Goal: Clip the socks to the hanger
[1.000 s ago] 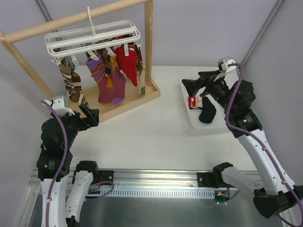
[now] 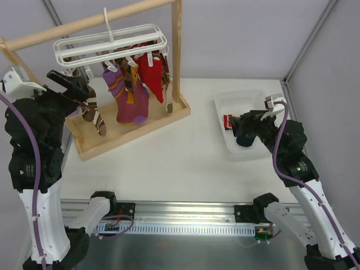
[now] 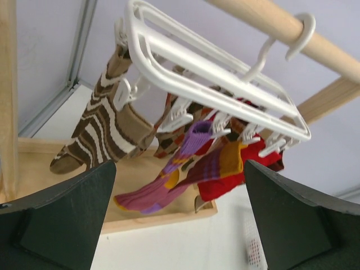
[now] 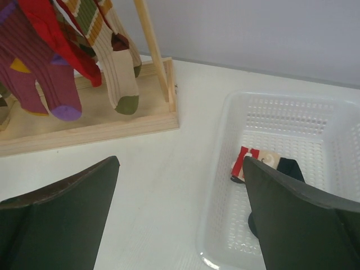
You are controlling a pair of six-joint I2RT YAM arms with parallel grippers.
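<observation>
A white clip hanger (image 2: 111, 46) hangs from the wooden rail, carrying several socks: brown striped (image 3: 95, 129), purple (image 2: 121, 95), red (image 2: 151, 73) and others. My left gripper (image 2: 76, 90) is raised at the hanger's left end, open, with the clips and sock tops ahead of it in the left wrist view. My right gripper (image 2: 242, 126) is open over the white basket (image 4: 219, 169), which holds a red and cream sock (image 4: 264, 158) and dark fabric (image 2: 246, 139), partly hidden by the gripper.
The wooden stand (image 2: 177, 50) with its tray base occupies the back left. The white table (image 2: 169, 163) is clear in the middle and front. Walls close in at the back and sides.
My left gripper has risen and moved left toward the hanger's end. My right gripper has shifted down and to the right over the basket.
</observation>
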